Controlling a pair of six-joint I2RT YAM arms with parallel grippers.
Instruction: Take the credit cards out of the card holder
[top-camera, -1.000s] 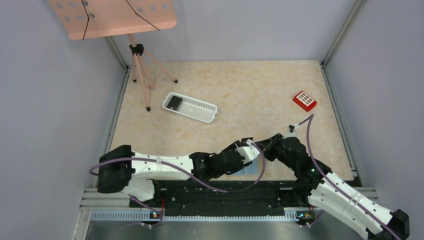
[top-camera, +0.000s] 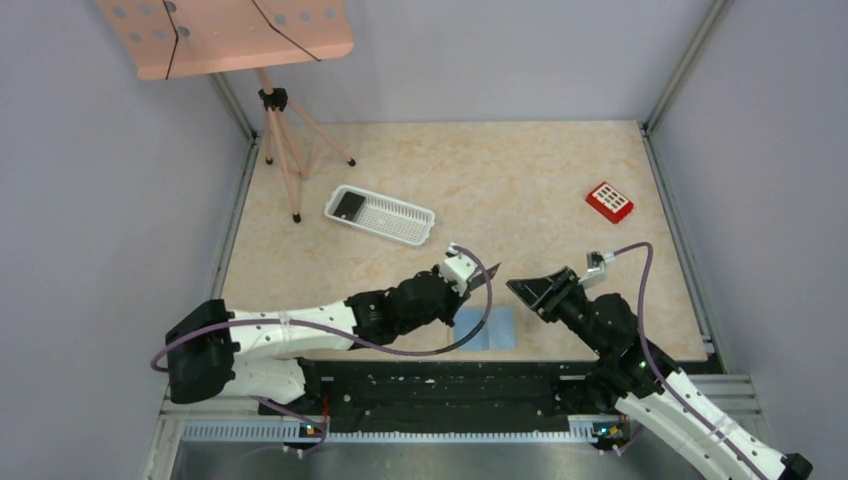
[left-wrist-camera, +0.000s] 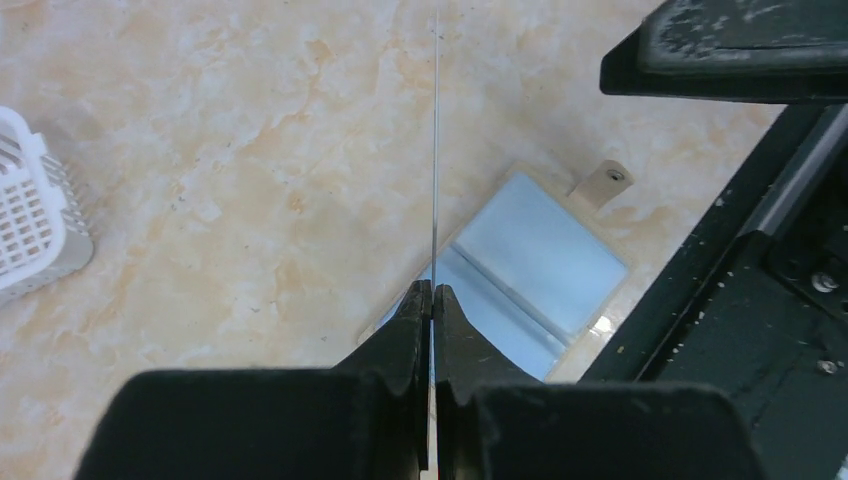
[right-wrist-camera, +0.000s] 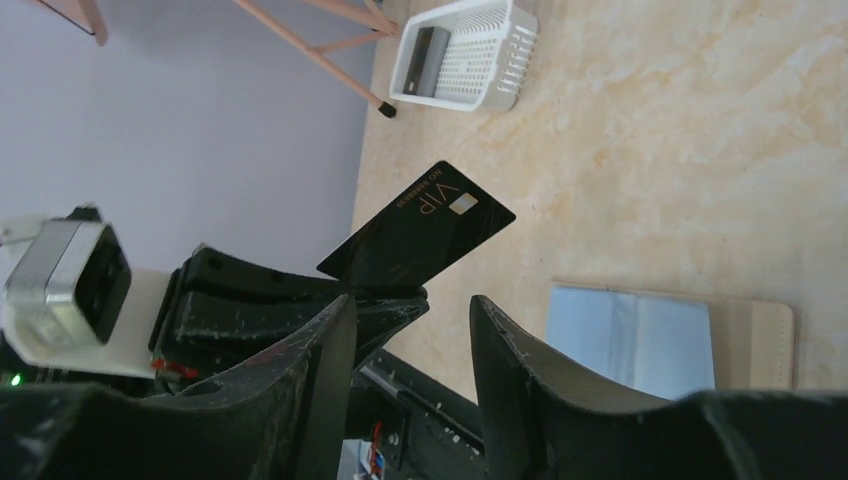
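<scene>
A black card with "VIP" lettering (right-wrist-camera: 425, 222) is pinched in my left gripper, raised over the table. From the left wrist it shows edge-on as a thin line. Beneath lies a flat light-blue and beige piece with a snap tab, apparently the card holder (left-wrist-camera: 545, 255), spread open; the left fingers cover part of it. No cards can be made out in it. My right gripper stands partly open to the right of the card, its gap empty.
A white basket (top-camera: 400, 222) behind the left arm has a dark flat item (top-camera: 349, 206) at its left end. At the right sits a red keypad-like object (top-camera: 610, 202). A pink tripod stand (top-camera: 285, 150) occupies the back left. Mid-table at the back is clear.
The grippers were close together above the card holder. My left gripper has drawn away left and back with the black card, leaving a gap; the right one has shifted slightly.
</scene>
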